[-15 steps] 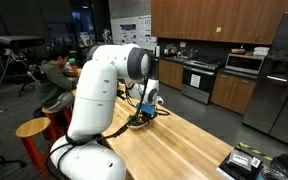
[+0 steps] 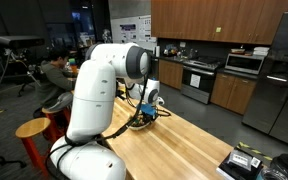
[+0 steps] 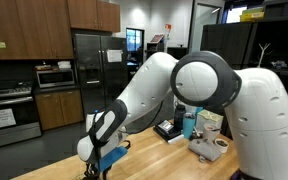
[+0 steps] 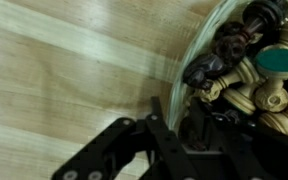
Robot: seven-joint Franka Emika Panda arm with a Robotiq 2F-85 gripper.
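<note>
In the wrist view a clear-rimmed container (image 4: 176, 88) holds dark and light wooden chess pieces; one dark piece (image 4: 206, 70) leans against the rim, beside a light piece with a green felt base (image 4: 278, 64). My gripper reaches in from the bottom edge, its dark fingers apart, with the container's rim running between them. Whether either finger touches the rim cannot be told. In exterior view 1 the arm is bent down over the container (image 2: 138, 125) on the wooden table. The gripper (image 3: 94, 172) sits low at the bottom edge of exterior view 2.
Bare wooden table (image 2: 179, 150) spreads right of the container. A dark device (image 2: 240, 164) lies at the table's near right. Red stools (image 2: 32, 128) stand left of the table. A teal cup (image 3: 189, 128) and other items crowd the table near the arm's base.
The arm has almost the same pose over the container as about a second ago. No clear movement of objects shows.
</note>
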